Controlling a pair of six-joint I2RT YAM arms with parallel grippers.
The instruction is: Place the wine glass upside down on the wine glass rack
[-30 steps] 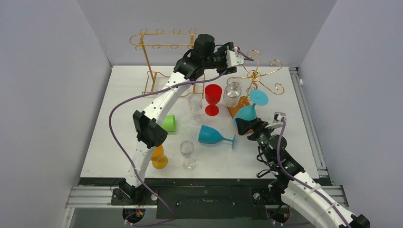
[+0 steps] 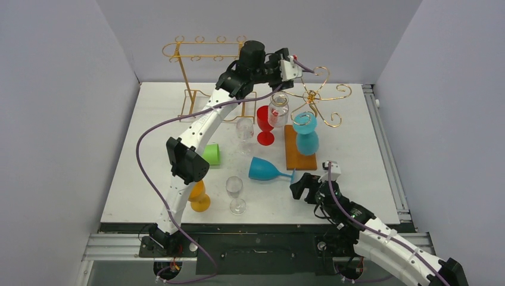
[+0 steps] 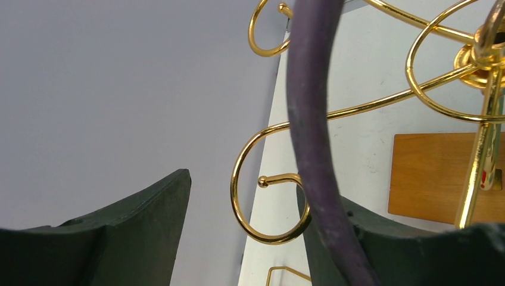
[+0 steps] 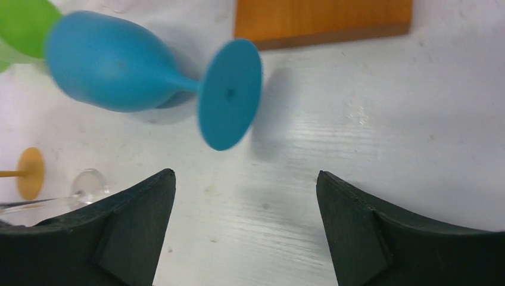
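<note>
The gold rack [image 2: 311, 95], with curling arms, stands at the back right on a wooden base [image 2: 299, 149]. A light blue wine glass [image 2: 307, 143] is upside down at its front arm, foot upward. A clear glass [image 2: 277, 114] appears at the rack's left arm. Over that left side is my left gripper [image 2: 301, 72]; its fingers [image 3: 143, 220] are parted, and a gold curl [image 3: 271, 239] shows between them, touching or not I cannot tell. My right gripper [image 2: 299, 187] stands open and empty, close to the foot of a darker blue glass [image 4: 113, 62] lying on its side.
A red glass [image 2: 265, 122], clear glasses [image 2: 234, 189], a green glass [image 2: 211, 154] and an orange glass [image 2: 200, 199] occupy the left and middle. Behind is a second gold rack [image 2: 202, 56]. A purple tube [image 3: 312, 119] crosses the left wrist view. The table's right side is otherwise clear.
My right gripper has drawn back from the hanging blue glass toward the front. The rack with its base and glasses has shifted and turned leftward. The left gripper has moved slightly left.
</note>
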